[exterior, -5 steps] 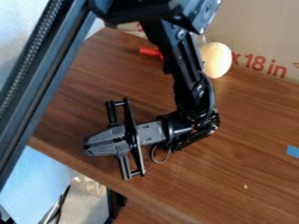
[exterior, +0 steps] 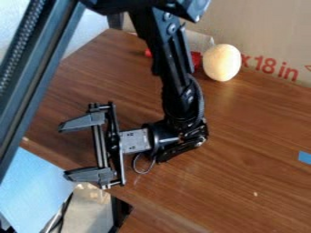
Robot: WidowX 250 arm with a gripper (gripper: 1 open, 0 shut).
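My black arm reaches down from the top of the camera view to the gripper (exterior: pixel 83 147), which lies low over the left edge of the wooden table. The gripper is open, its two fingers spread wide with nothing visible between them. A pale egg-shaped object (exterior: pixel 221 62) stands at the back of the table, and a red object (exterior: pixel 195 60) shows partly behind my arm.
A cardboard panel (exterior: pixel 274 41) with red print stands at the back. A metal rail (exterior: pixel 35 73) crosses the left side. A blue tape piece (exterior: pixel 305 157) is at the right. The middle and front right of the table are clear.
My gripper has opened from shut, its fingers moving apart. The arm has shifted slightly left, the red object at the back now showing on both sides of it.
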